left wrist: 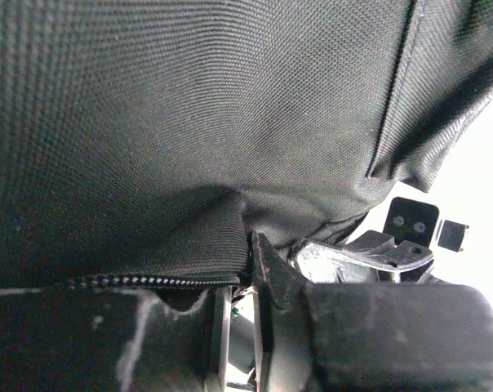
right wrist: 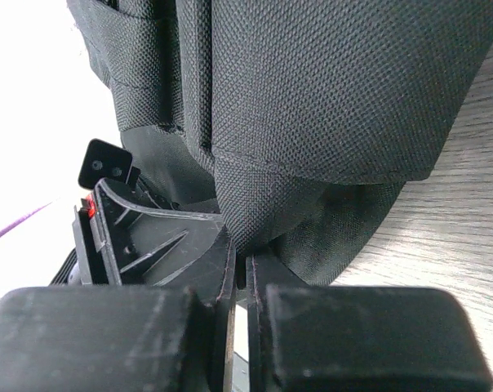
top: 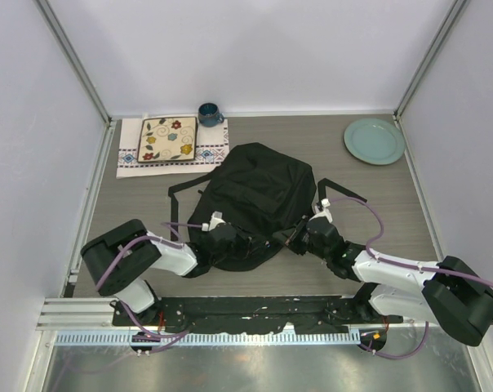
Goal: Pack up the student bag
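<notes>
The black bag point(top: 246, 188) lies on the grey table with its straps spread to either side. My left gripper point(top: 246, 245) is at its lower middle; in the left wrist view its fingertips point(left wrist: 275, 310) are close together at a zipper edge point(left wrist: 165, 279), and whether they hold it cannot be made out. My right gripper point(top: 291, 238) is shut on the bag's fabric at the lower right; in the right wrist view a fold point(right wrist: 263, 204) runs into its fingertips.
A floral board point(top: 166, 139) on a patterned cloth and a blue mug point(top: 210, 113) stand at the back left. A teal plate point(top: 374, 140) lies at the back right. Table space is bare at both sides.
</notes>
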